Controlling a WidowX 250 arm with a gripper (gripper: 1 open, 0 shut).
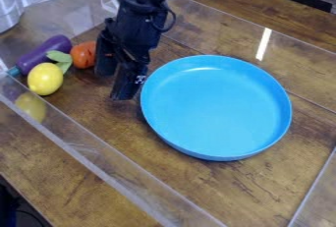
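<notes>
My black gripper stands open, pointing down over the wooden table, just left of the blue plate's rim. An orange carrot lies partly hidden behind its left finger. A purple eggplant with a green stem and a yellow lemon lie further left.
The large blue plate fills the right middle. A clear plastic wall runs along the lower left, and a white cloth sits at the top left corner. Bare wood is free behind and in front of the plate.
</notes>
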